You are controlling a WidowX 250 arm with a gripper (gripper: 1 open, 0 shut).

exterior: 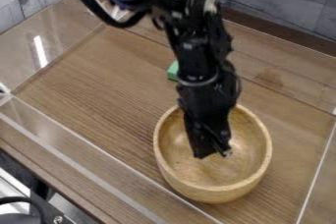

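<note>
My black gripper (202,145) reaches down into a round, wooden-coloured bowl (192,183) at the lower centre, over its back half. Its fingers look shut, with nothing seen between them. A green block (174,71) lies behind the arm, mostly hidden by it.
The wooden table (79,100) has clear room left of the bowl and at the right behind it. A pale raised edge runs along the front left. Black cables lie at the lower left corner.
</note>
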